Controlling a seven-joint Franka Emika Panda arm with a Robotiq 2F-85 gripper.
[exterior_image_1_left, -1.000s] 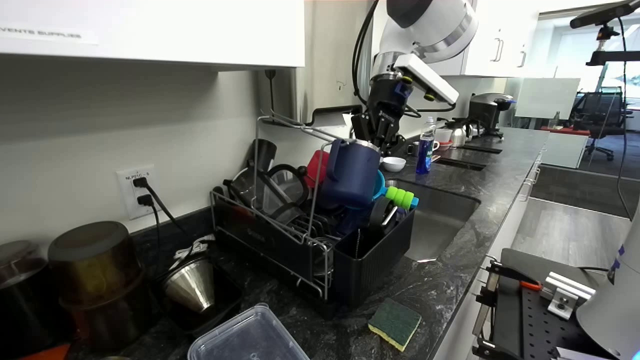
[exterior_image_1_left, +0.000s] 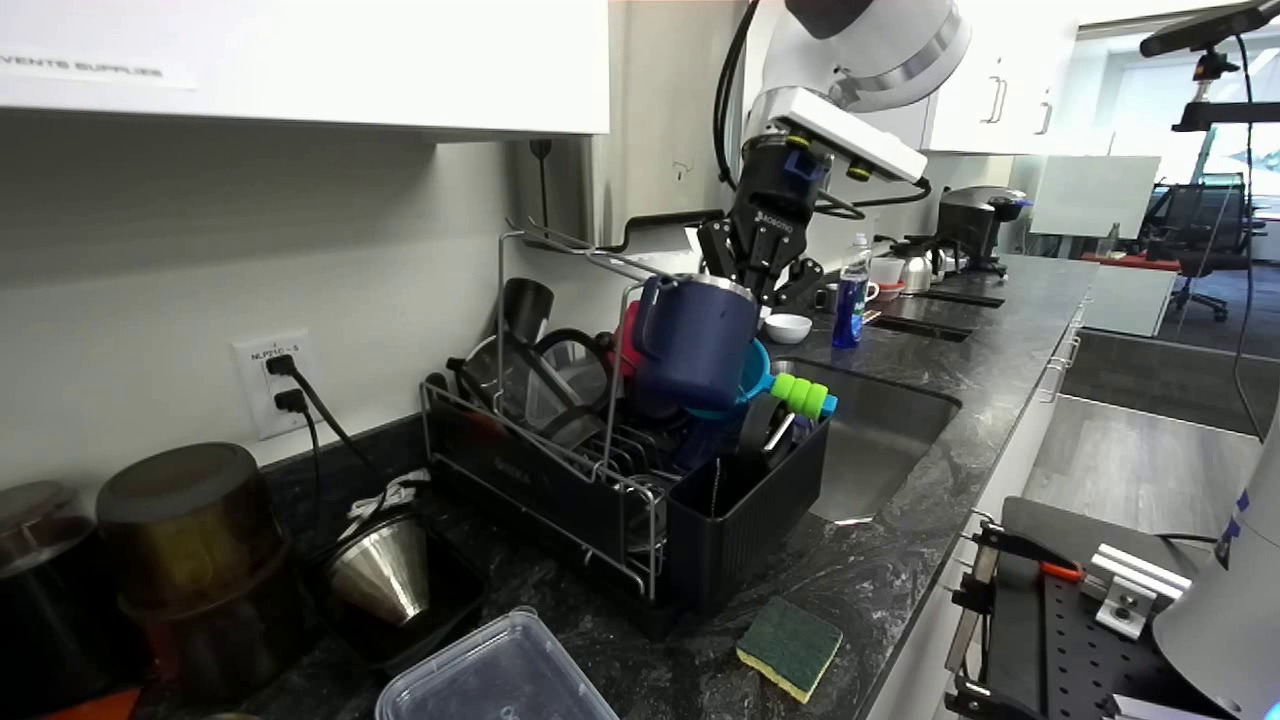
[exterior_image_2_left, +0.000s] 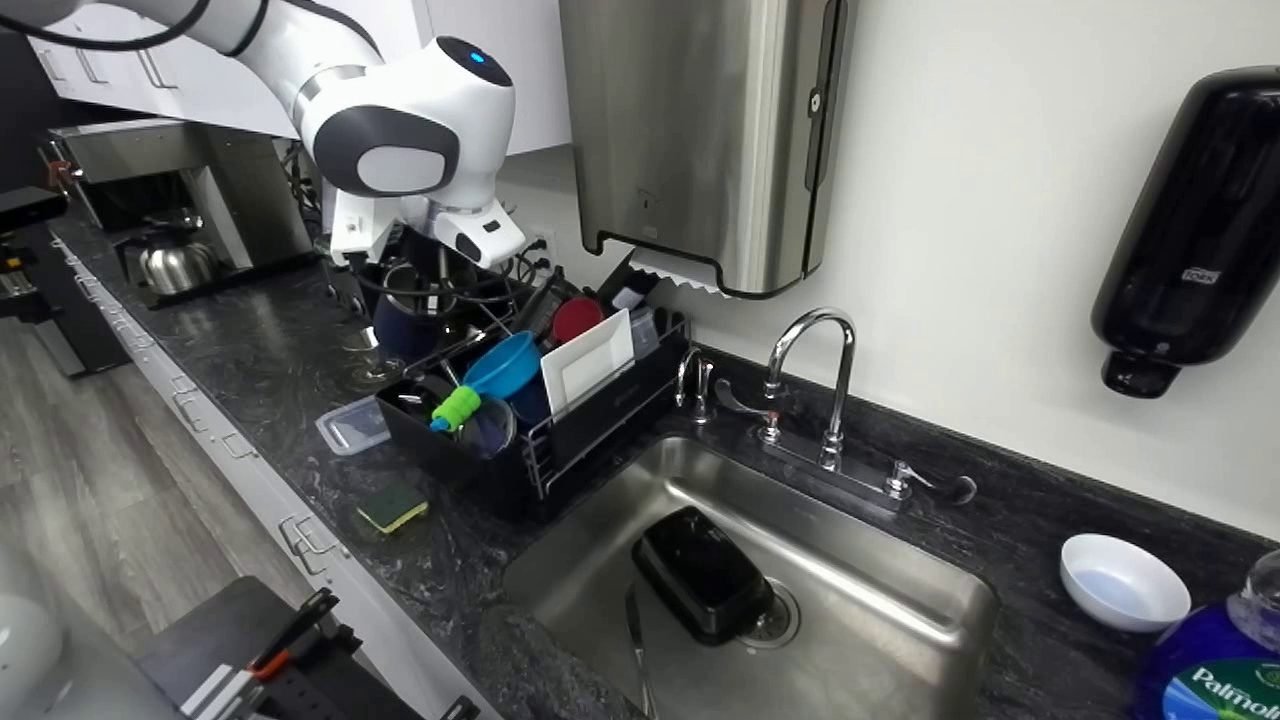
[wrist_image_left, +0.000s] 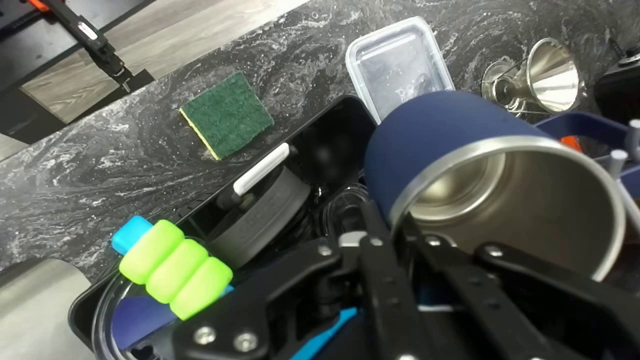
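A navy blue mug (exterior_image_1_left: 696, 343) with a bare steel inside hangs over the front of the dish rack (exterior_image_1_left: 546, 504). My gripper is shut on the mug's rim, one finger inside the mouth and one outside. Tilted in the wrist view, the mug (wrist_image_left: 456, 126) turns its open mouth toward the camera. Its handle (exterior_image_1_left: 648, 314) points to the wall side, close to the rack's upper wire frame (exterior_image_1_left: 624, 274); whether they touch I cannot tell. In exterior view 2 the arm partly hides the mug (exterior_image_2_left: 404, 330).
The rack is crowded: a blue cup (exterior_image_2_left: 504, 364), a green-handled utensil (exterior_image_2_left: 455, 408), a white plate (exterior_image_2_left: 588, 362). On the counter lie a sponge (exterior_image_1_left: 789, 648) and a clear plastic container (exterior_image_1_left: 498, 678). The sink (exterior_image_2_left: 864, 540) holds a black container (exterior_image_2_left: 702, 576).
The mug has shifted slightly left and tilted further, still in my gripper. The rack's upper wire frame has moved left with it, and the arm has moved slightly right.
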